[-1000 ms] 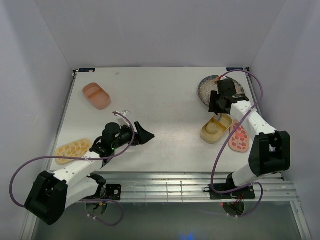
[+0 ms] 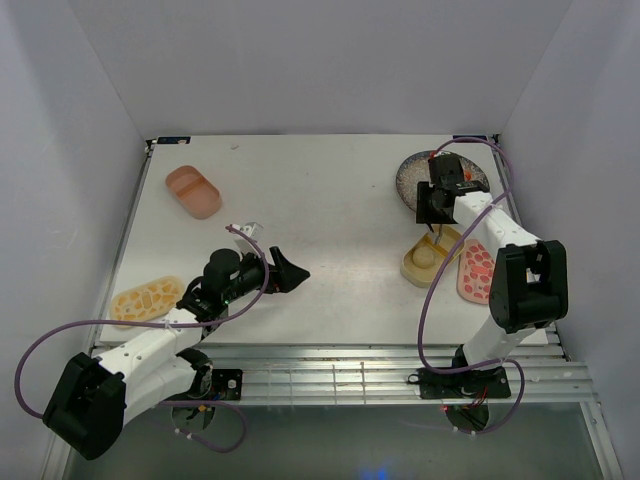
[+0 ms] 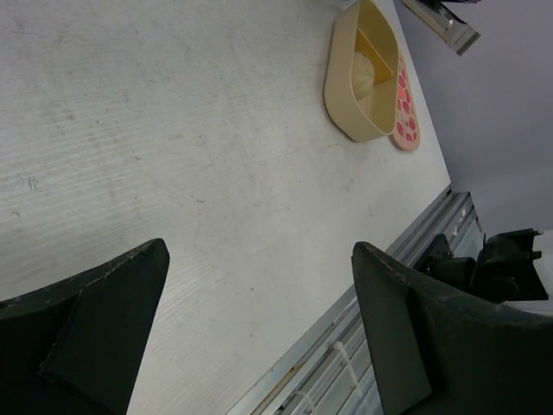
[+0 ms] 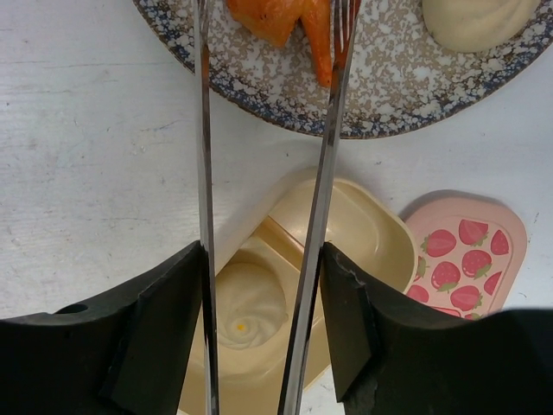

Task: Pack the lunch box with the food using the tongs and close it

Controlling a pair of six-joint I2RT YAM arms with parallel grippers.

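Observation:
A speckled plate [image 4: 406,104] with orange food pieces [image 4: 263,17] and a cream dollop [image 4: 475,19] lies at the back right. My right gripper [image 2: 432,226] holds two metal tongs-like strips over it, tips around the orange food, fingers part open. A cream lunch box [image 4: 363,225] with divider and a round cream item [image 4: 246,303] is just in front. My left gripper [image 2: 292,268] stands open over the table at centre-left, empty.
A pink strawberry lid [image 4: 467,251] lies right of the box. A pink container [image 2: 195,192] is at the back left, a yellow lid [image 2: 146,300] at the front left. The centre is clear.
The right arm has shifted slightly leftward in the top view over the plate. The left arm has hardly moved.

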